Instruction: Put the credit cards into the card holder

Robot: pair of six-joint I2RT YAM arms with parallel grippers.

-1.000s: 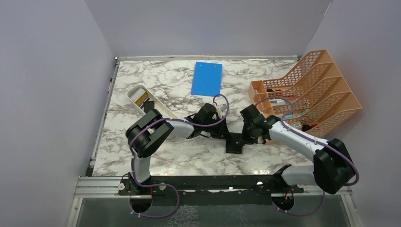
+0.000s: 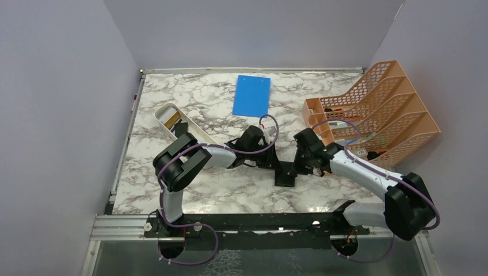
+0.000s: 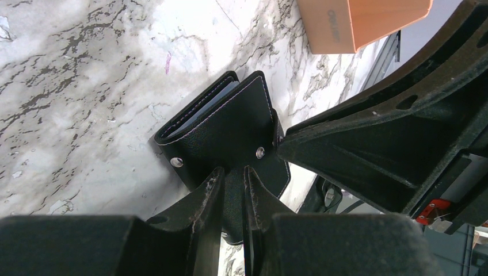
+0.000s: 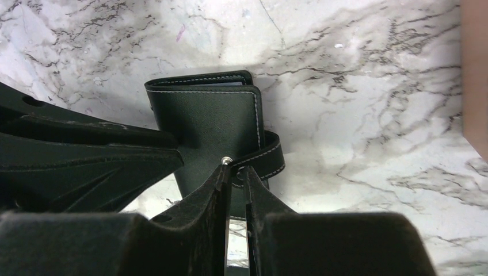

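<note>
The black leather card holder (image 2: pixel 285 174) lies on the marble table, with white edges of cards (image 4: pixel 231 84) showing in its opening. Its strap (image 4: pixel 270 157) with a snap curls from the right edge over the front face. At the left side of the holder my left gripper is narrowly shut, black leather between its fingers. Over the strap's end, my right gripper shows a small gap between its fingertips; whether it pinches the strap cannot be made out. A metal stud (image 3: pixel 176 162) is visible on the holder's face.
A white tray (image 2: pixel 202 135) with items in it stands on the left, partly behind my left arm. At the back lies a blue sheet (image 2: pixel 251 95). The tan slotted rack (image 2: pixel 397 109) occupies the right side. Table space in front of the holder is clear.
My right arm has shifted very slightly near the holder's right edge. My left arm and the card holder have kept their places.
</note>
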